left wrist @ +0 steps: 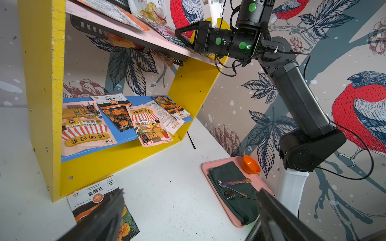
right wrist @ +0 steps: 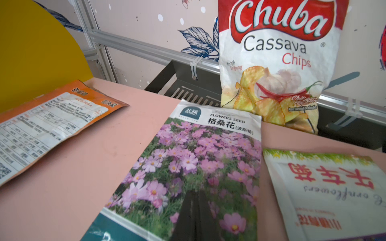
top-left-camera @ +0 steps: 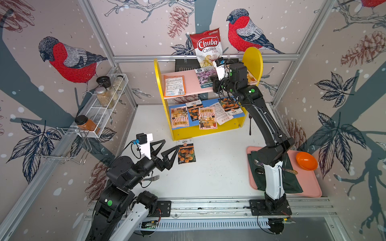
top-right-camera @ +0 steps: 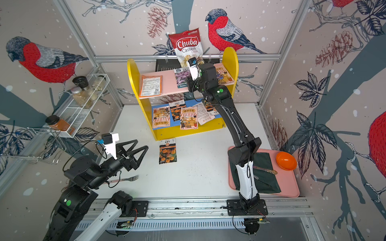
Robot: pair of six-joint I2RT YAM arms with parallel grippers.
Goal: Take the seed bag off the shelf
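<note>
On the pink upper shelf point(top-left-camera: 190, 86) lies a seed bag with pink cosmos flowers point(right wrist: 193, 156), flat near the middle. My right gripper is over its lower part, fingers together, with nothing showing between them; whether the tips touch the bag I cannot tell. An orange-edged seed bag point(right wrist: 52, 120) lies to the left and a cornflower bag point(right wrist: 329, 192) to the right. My left gripper point(top-left-camera: 171, 146) stands open and empty over the table, near a marigold seed bag point(top-left-camera: 186, 152) lying there.
Several more seed bags, one striped pink point(top-left-camera: 207, 117), lie on the blue lower shelf point(left wrist: 124, 138). A chips bag point(right wrist: 281, 60) stands behind the upper shelf. A pink tray point(top-left-camera: 252, 176) holds a cloth and cutlery. Mid-table is clear.
</note>
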